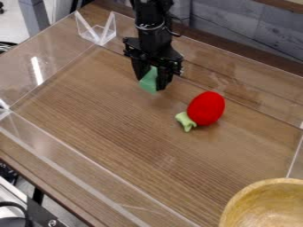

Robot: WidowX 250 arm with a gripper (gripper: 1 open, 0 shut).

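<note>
My black gripper (151, 69) is at the upper middle of the camera view, shut on a green object (149, 82) that hangs below its fingers, partly hidden by them. A red oval object (206, 108) lies to the lower right on the wooden table (95, 142), with a small pale green piece (186, 121) beside it at its lower left.
A clear plastic item (97, 28) stands at the upper left. A large yellow bowl (267, 206) is at the lower right corner. A dark wall edge runs along the upper right. The middle and left of the table are clear.
</note>
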